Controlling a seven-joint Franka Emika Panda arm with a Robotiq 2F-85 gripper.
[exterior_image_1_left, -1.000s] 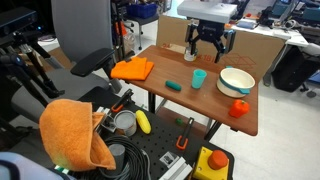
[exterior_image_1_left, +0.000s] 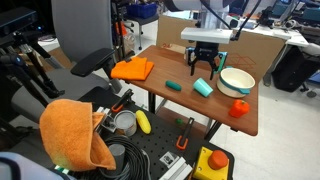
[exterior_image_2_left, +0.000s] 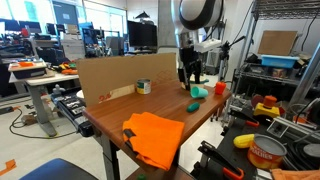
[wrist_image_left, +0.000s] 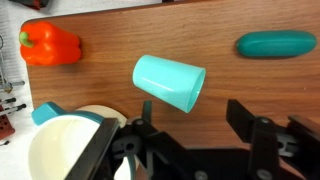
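Observation:
A teal cup (exterior_image_1_left: 203, 87) lies tipped over on the wooden table. In the wrist view the cup (wrist_image_left: 170, 80) is on its side just ahead of the fingertips, its near end facing the gap. My gripper is open, with a finger to either side of the gap and nothing held between them. Exterior view 1 shows the gripper (exterior_image_1_left: 202, 69) low over the table, slightly behind the cup. Exterior view 2 also has the cup (exterior_image_2_left: 198, 92) near the table's right side, in front of the gripper.
A white bowl with a teal handle (exterior_image_1_left: 237, 79) stands right beside the cup. An orange-red pepper (exterior_image_1_left: 239, 108) sits near the table edge, and a dark green oblong object (exterior_image_1_left: 173, 86) lies left of the cup. An orange cloth (exterior_image_1_left: 132, 68) covers the table's left end.
The cup stood upright about a second ago; now it is on its side. My gripper has come down and shifted toward where the cup stood.

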